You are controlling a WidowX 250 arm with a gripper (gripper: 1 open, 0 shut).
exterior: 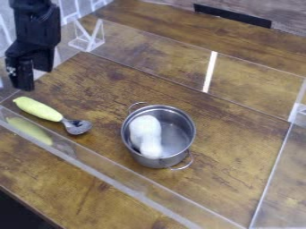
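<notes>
My gripper (24, 63) is at the upper left, a dark shape with its fingers standing open above and behind the yellow handle of a metal spoon. The metal spoon's bowl (75, 125) lies at that handle's right end. A steel pot (177, 139) with two wire handles stands right of centre, holding a white elongated object (147, 134).
Clear low walls (216, 215) border the wooden work surface (125, 192). The middle and right of the surface around the pot are open. A dark slot (233, 15) shows at the back.
</notes>
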